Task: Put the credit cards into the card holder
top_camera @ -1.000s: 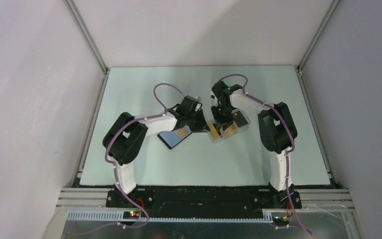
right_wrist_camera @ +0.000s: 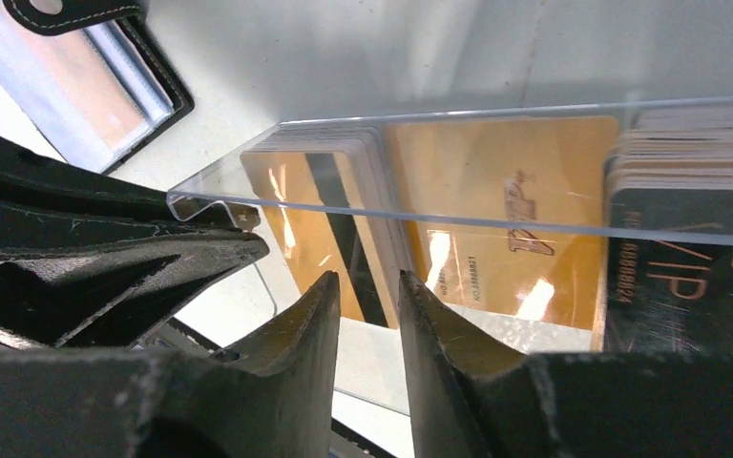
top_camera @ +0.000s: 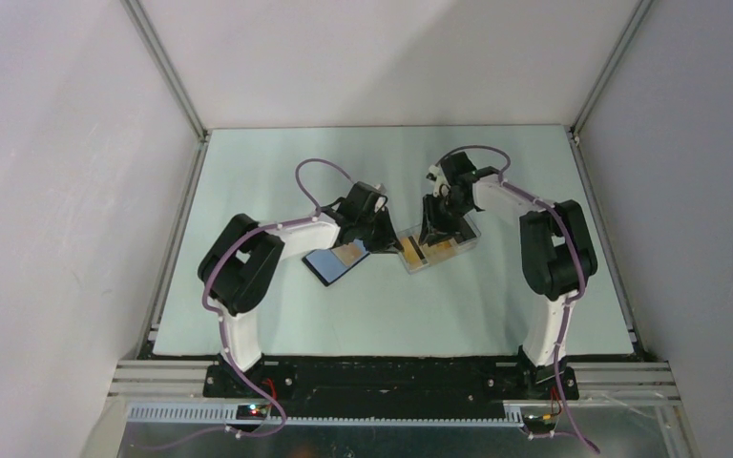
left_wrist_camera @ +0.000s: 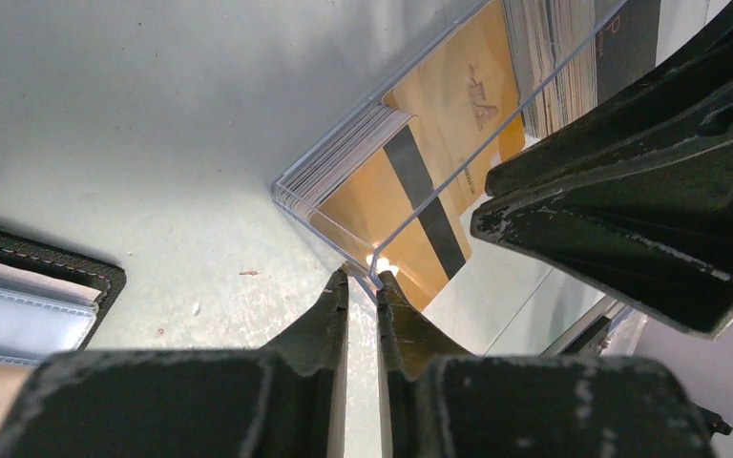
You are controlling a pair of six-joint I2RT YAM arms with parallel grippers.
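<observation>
My left gripper is shut on the corner wall of a clear plastic box (left_wrist_camera: pixel 329 229). Inside the box stand a stack of gold cards with a black stripe (left_wrist_camera: pixel 382 196), flat gold cards (left_wrist_camera: pixel 463 91) in the middle, and black cards (right_wrist_camera: pixel 682 277) at the far end. My right gripper hangs over the box beside the striped stack, its fingers apart; no card shows held between them. The card holder (top_camera: pixel 329 262), a black stitched wallet with clear sleeves, lies open left of the box, partly under my left arm.
Both grippers are close together over the box, the right one's fingers (left_wrist_camera: pixel 525 205) near the left's. Bare table (top_camera: pixel 391 310) extends in front of the box and behind it.
My right gripper has shifted to the right along the box, away from the left gripper, and its arm has swung outward. The left arm, box and wallet look unmoved.
</observation>
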